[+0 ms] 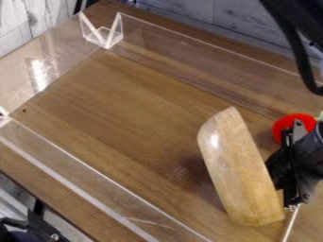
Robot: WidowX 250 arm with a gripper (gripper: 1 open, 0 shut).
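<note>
A pale wooden bowl (237,168) stands tipped nearly on edge at the right of the camera view, seen mostly from its side. My black gripper (292,168) is at the right edge, just behind and beside the bowl. Its fingertips are dark and partly hidden, so whether it grips the bowl's rim is unclear. A red round object (292,127) sits behind the gripper.
A wooden table (127,123) has low clear plastic walls along its edges, with a clear bracket (104,30) at the back left. The middle and left of the table are empty. The thin white edge of a clear plastic wall shows at the lower right.
</note>
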